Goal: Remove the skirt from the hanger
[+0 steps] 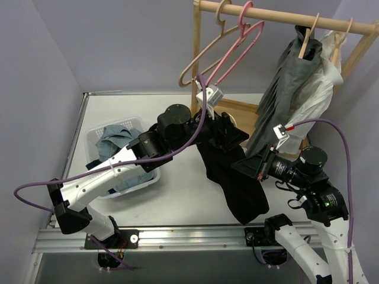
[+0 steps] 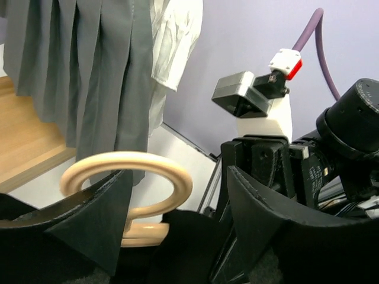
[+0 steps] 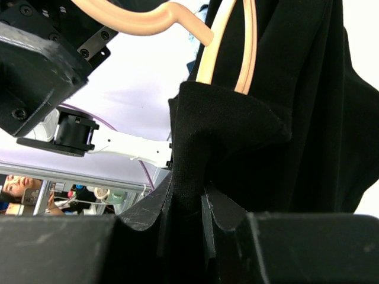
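Observation:
The black skirt (image 1: pixel 237 189) hangs down between the two arms. My right gripper (image 1: pixel 259 168) is shut on it, its fingertips gripping a folded band of cloth (image 3: pixel 195 136) in the right wrist view. A light wooden-coloured hanger (image 3: pixel 249 41) lies within the skirt's top, its hook curving out to the upper left. My left gripper (image 1: pixel 228 133) is over the skirt's upper part by the hanger; in the left wrist view its fingers stand apart, with the hanger's hook (image 2: pixel 148 158) just beyond and between them.
A rack (image 1: pixel 284 16) holds empty hangers, a grey pleated garment (image 1: pixel 278 89) and a white garment (image 1: pixel 314 94) at right. A white basket (image 1: pixel 148 183) with blue cloths sits at left. The wall is close on the right.

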